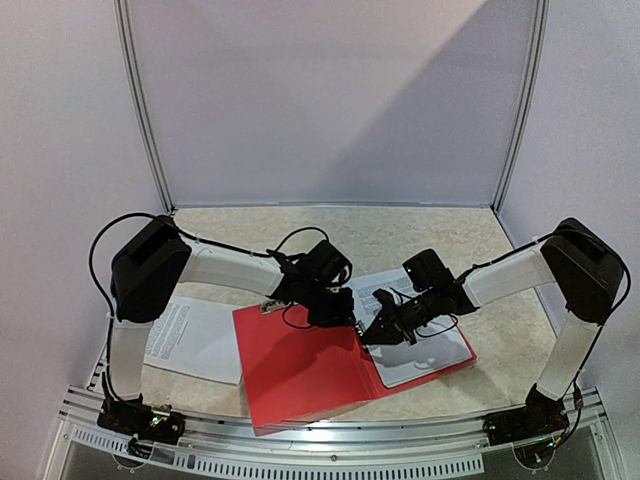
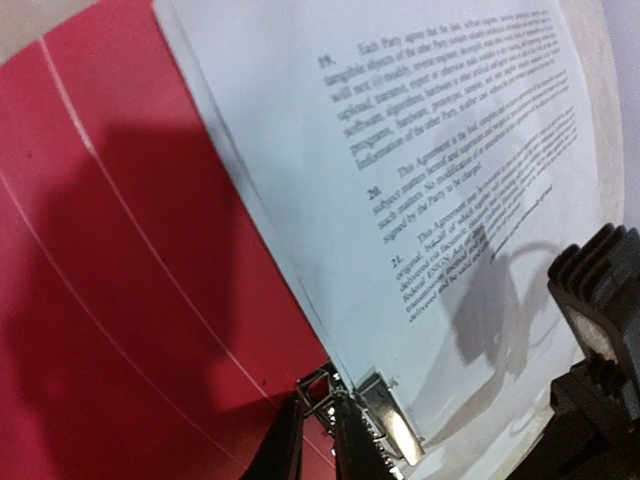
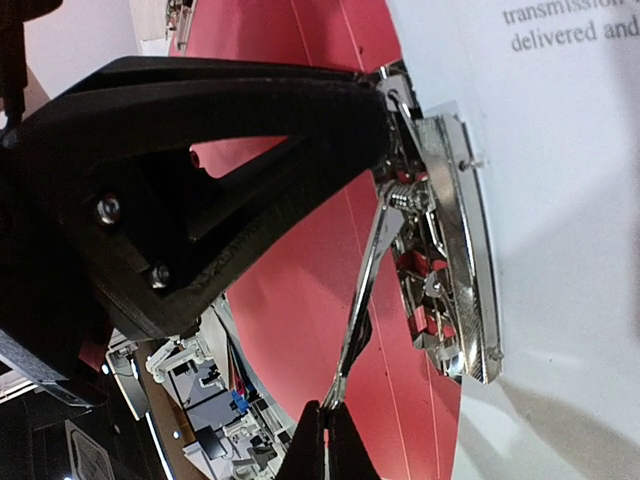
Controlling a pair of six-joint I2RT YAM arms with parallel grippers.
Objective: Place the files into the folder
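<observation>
The red folder [image 1: 300,370] lies open, with printed sheets [image 2: 420,170] on its right half. A metal clip [image 3: 460,250] sits at the spine along the sheets' edge, with a thin lever [image 3: 360,310] raised from it. My right gripper [image 1: 372,333] is at the clip, its fingertips [image 3: 326,420] shut together at the lever's end. My left gripper [image 1: 345,318] is just above and left of it, over the spine; in its wrist view its fingertips show at the bottom edge, part open.
Another stack of paper [image 1: 190,340] lies at the table's left, beside the folder. The back of the table [image 1: 360,230] is clear. Both arms are close together over the folder's middle.
</observation>
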